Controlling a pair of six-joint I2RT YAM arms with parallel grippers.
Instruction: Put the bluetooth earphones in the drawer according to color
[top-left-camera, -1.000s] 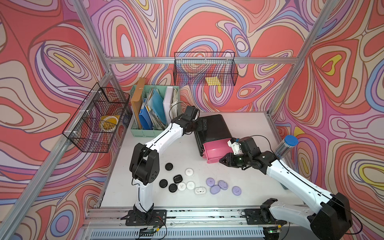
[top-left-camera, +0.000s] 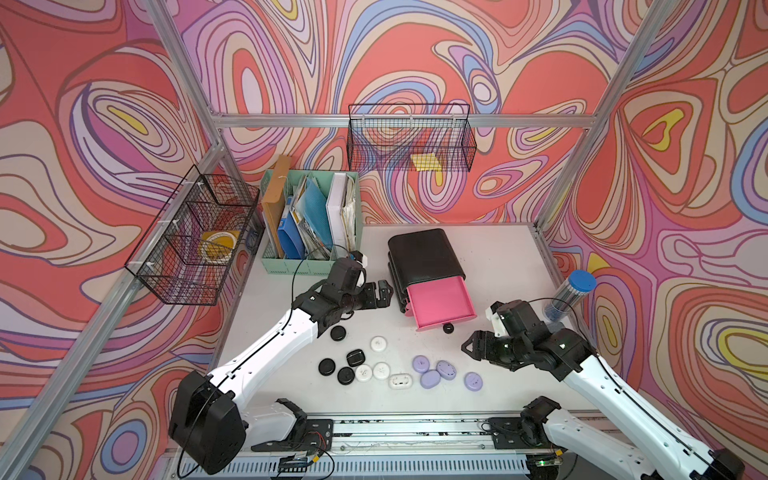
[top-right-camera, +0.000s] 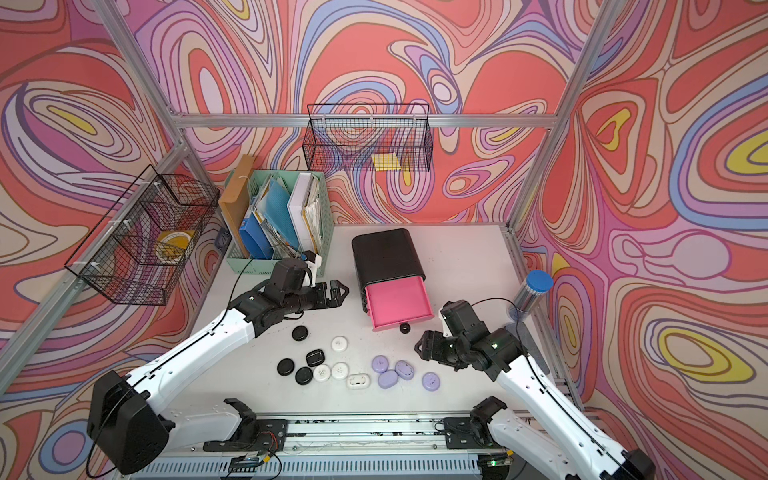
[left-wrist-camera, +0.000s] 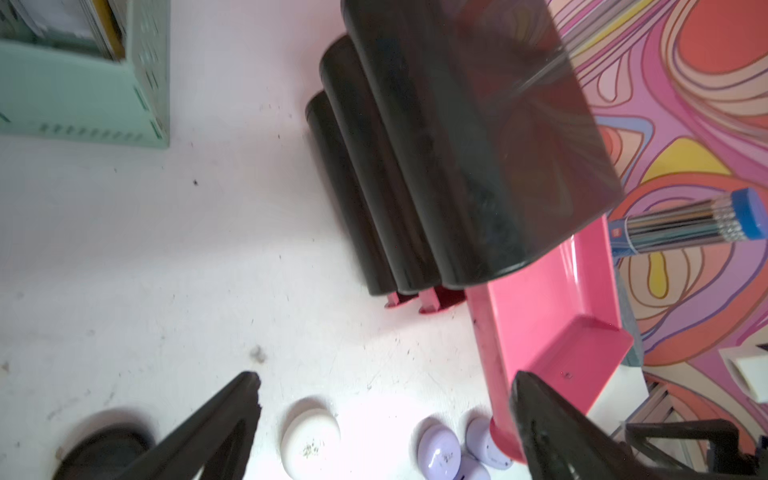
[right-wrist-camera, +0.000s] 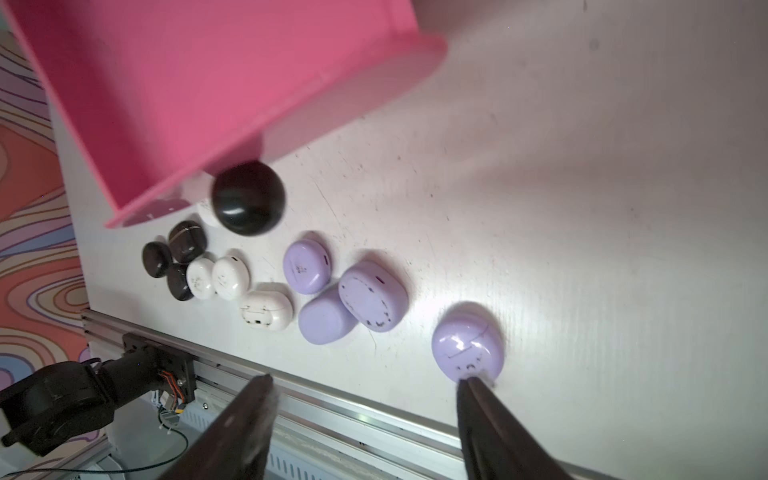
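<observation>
The pink drawer (top-left-camera: 441, 301) is pulled out from the black cabinet (top-left-camera: 423, 253), its inside empty. On the table lie black (top-left-camera: 326, 366), white (top-left-camera: 400, 381) and lilac (top-left-camera: 473, 381) earphone cases. A small round black object (right-wrist-camera: 247, 197) sits by the drawer's front. My left gripper (top-left-camera: 376, 294) is open, left of the cabinet, nothing between its fingers. My right gripper (top-left-camera: 489, 345) hangs right of the drawer's front, above the lilac cases, its fingers apart and empty in the right wrist view.
A mint crate of folders (top-left-camera: 312, 220) stands at back left. A blue-lidded container (top-left-camera: 581, 284) stands at right. Wire baskets hang on the back and left frame. The back right of the table is clear.
My left gripper has come forward and left from above the cabinet. My right gripper has moved away from the drawer, to the right and toward the near edge.
</observation>
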